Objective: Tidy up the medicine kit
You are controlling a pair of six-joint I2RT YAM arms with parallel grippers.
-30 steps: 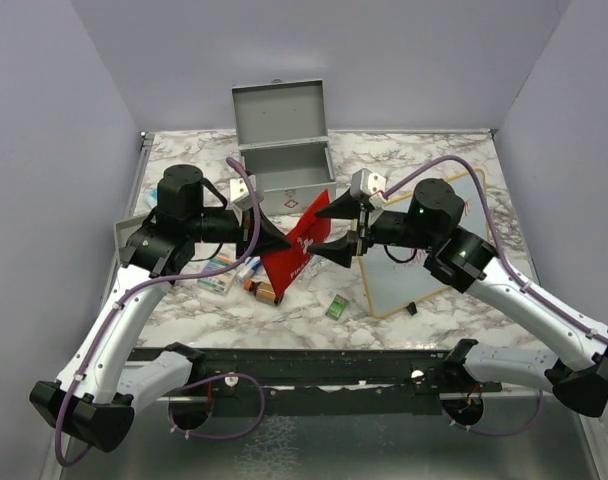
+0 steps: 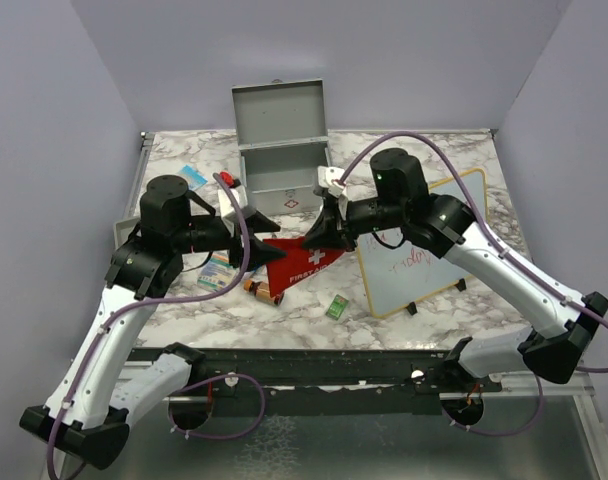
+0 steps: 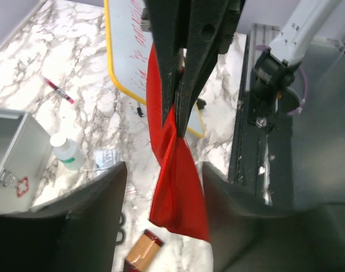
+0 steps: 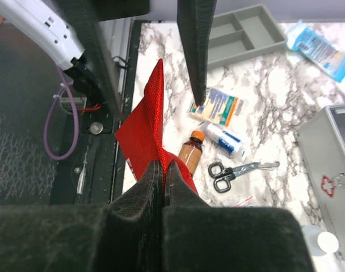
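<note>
The red FIRST AID pouch (image 2: 302,265) hangs between my grippers above the table, its lettering facing up in the top view. My right gripper is shut on its upper edge; in the left wrist view the red fabric runs into those black fingers. My left gripper is part open at the pouch's other end, its blurred fingers either side of the red fabric. An open grey box (image 2: 284,190) stands behind, with a red cross on its front.
Brown bottle (image 4: 189,154), scissors (image 4: 235,173), white bottle (image 3: 67,152) and small packets (image 4: 217,106) lie below. A grey divided tray (image 4: 240,39) is at the left. A yellow-edged board (image 2: 414,280) covers the right side.
My right gripper has moved onto the pouch and shut on it, and the pouch has turned flatter to the top view. My left fingers have loosened and shifted slightly left.
</note>
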